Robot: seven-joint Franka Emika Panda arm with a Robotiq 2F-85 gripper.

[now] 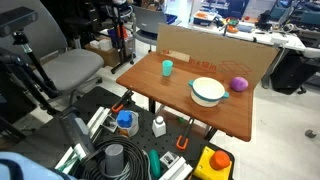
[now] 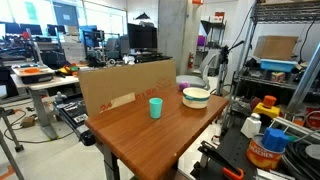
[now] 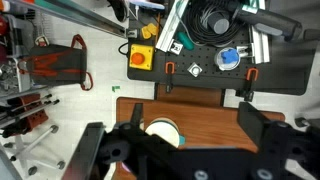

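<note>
A small teal cup point(image 1: 167, 67) stands upright on the brown wooden table point(image 1: 150, 82). To its right sits a round white pot point(image 1: 208, 91) with teal handles, and farther right lies a purple object point(image 1: 239, 84). The second exterior view also has the cup point(image 2: 155, 107) and the pot point(image 2: 196, 97). From above, in the wrist view, my gripper stands open, its two dark fingers wide apart at the lower edge. Part of the pot point(image 3: 162, 128) shows below them, seemingly empty inside. I cannot make out the cup there.
A cardboard panel point(image 2: 130, 86) borders the table's back. Near the robot base lie a yellow box with a red button point(image 3: 142, 57), a coiled black cable point(image 3: 210, 18) and a blue-topped container point(image 3: 228, 57). The table's front part is bare.
</note>
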